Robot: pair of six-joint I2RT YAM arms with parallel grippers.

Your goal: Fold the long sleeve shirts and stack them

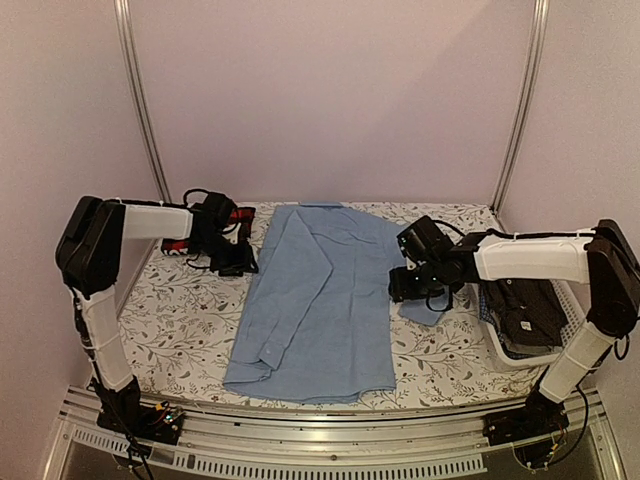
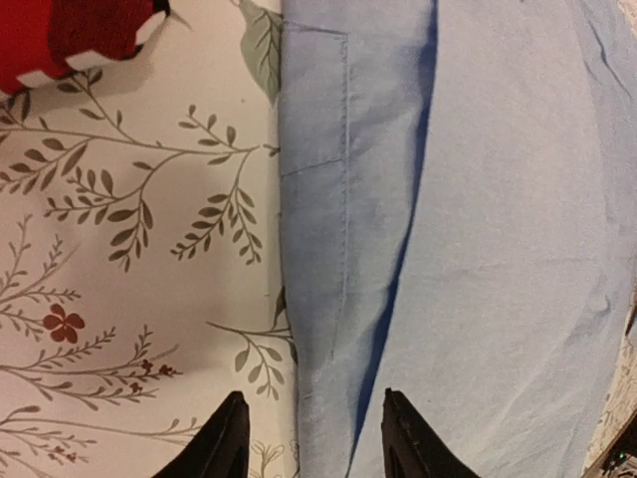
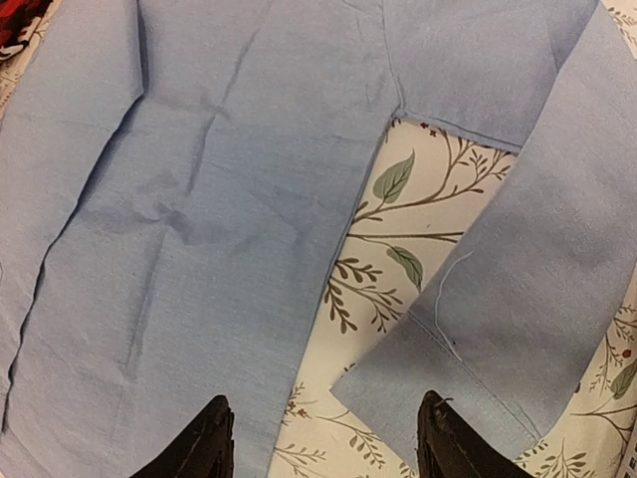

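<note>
A light blue long sleeve shirt (image 1: 350, 330) lies flat on the patterned table, its left sleeve (image 1: 300, 265) folded lengthwise over the body. The right sleeve (image 3: 537, 259) still extends out to the right, its cuff pointing toward the table's front, with table showing between it and the body. At the shirt's left edge, my left gripper is above the cloth, fingers parted and nothing between them. My right gripper hovers over the gap between the shirt body and the right cuff, also open and empty.
Behind my left gripper lies a red and black folded cloth (image 1: 180, 246). At the right, a white basket (image 1: 505, 355) holds dark shirts (image 1: 535, 312). Bare table shows left of the shirt.
</note>
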